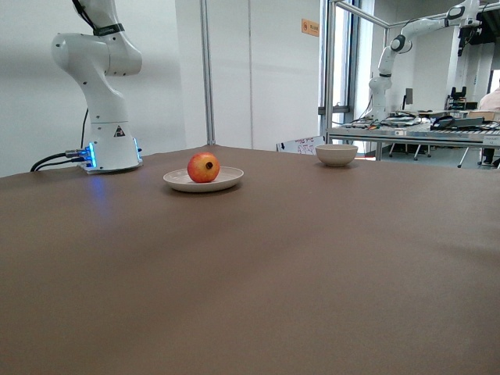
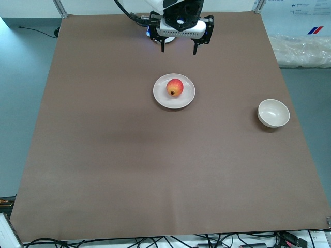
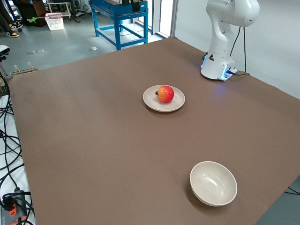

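Observation:
A red-yellow pomegranate rests on a white plate near the middle of the brown table, also seen in the top view and right view. A white bowl stands empty to the right in the left view, nearer the camera in the right view. My gripper hangs at the far edge in the left view, above and apart from the plate, open with nothing between its two black fingers.
The brown table is otherwise clear. The robot's white base stands at the far edge. Tangled cables run along one table side in the left and right views.

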